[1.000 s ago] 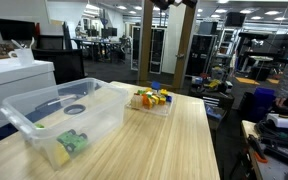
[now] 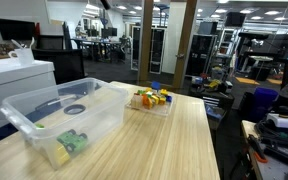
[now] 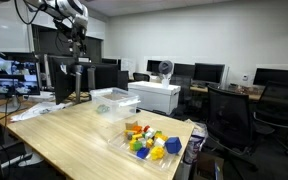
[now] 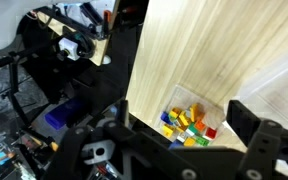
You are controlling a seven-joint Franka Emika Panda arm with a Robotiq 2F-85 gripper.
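Note:
Colourful blocks (image 2: 152, 96) fill a small clear tray (image 3: 132, 150) on the wooden table. In the wrist view, these blocks (image 4: 190, 122) appear low, between my gripper's fingers in the picture but well below them. My gripper is open, its two dark fingertips wide apart with nothing held. High above the table, the arm (image 3: 72, 15) hangs at the upper left of exterior view 2. A large clear bin (image 2: 102, 117) stands nearer the camera in exterior view 1, with a few green and yellow pieces (image 2: 70, 141) showing through its wall.
Bare tabletop (image 2: 169, 140) extends to the right of the bin and in front of the tray. A white cabinet (image 3: 156, 96) and black office chairs (image 3: 229, 115) stand beyond the table. Cables and equipment (image 4: 74, 45) lie on the floor side.
In exterior view 1, the dark end of the arm has moved up out of the top of the picture. The tray, blocks and bin have stayed in place.

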